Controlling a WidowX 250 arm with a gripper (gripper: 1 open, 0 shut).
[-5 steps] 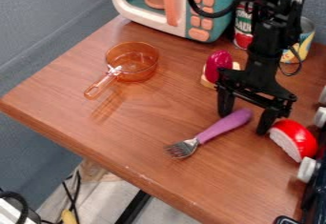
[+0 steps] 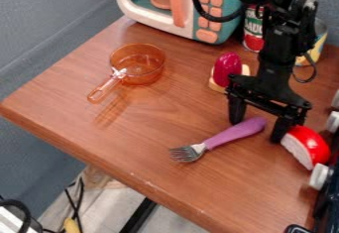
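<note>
The black gripper (image 2: 259, 123) is lowered to the tabletop on the right, its fingers on either side of the tip of a purple-handled fork (image 2: 233, 131). Whether it grips the handle I cannot tell. A red and white toy piece (image 2: 306, 147) lies just right of the gripper. A red toy fruit (image 2: 225, 67) sits behind the arm on a pale base.
A clear orange pot (image 2: 137, 61) is at the left of the wooden table (image 2: 106, 128). A toy microwave (image 2: 177, 6), a can (image 2: 253, 29) and a cup stand at the back. Dark objects crowd the right edge. The front left is clear.
</note>
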